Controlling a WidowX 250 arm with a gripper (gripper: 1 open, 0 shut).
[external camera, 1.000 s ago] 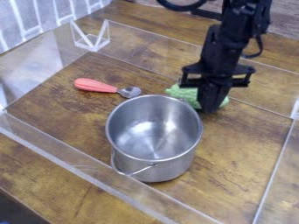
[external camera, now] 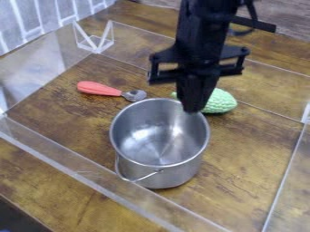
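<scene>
My black gripper (external camera: 194,91) hangs over the back rim of a steel pot (external camera: 158,160), shut, with nothing seen between its fingers. Behind it, partly hidden, a green knobbly vegetable-like object (external camera: 220,101) lies on the wooden surface. A spoon with an orange-red handle (external camera: 100,88) lies to the back left of the pot.
Clear low walls border the wooden work area (external camera: 67,131) at left, back and right. A pale brick-patterned wall (external camera: 31,20) stands at the back left corner. Bare wood lies left and right of the pot.
My gripper was at the green object and is now higher, further forward and left, above the pot's back edge. The green object stayed on the surface.
</scene>
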